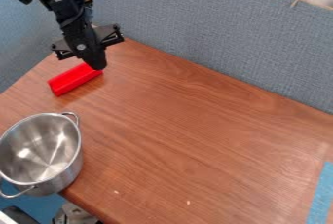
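The black gripper (93,58) hangs at the back left of the table, directly over the far end of a red bar-shaped object (74,79) lying on the wood. Its fingertips are small and dark against that end, so whether they touch the red object cannot be told. A steel pot (38,155) with loop handles sits at the front left, apart from the red object.
A grey padded wall (215,33) runs along the back, with another at the left. The wooden table (208,140) is clear across the middle and right. A blue tape strip (320,191) lies at the right edge.
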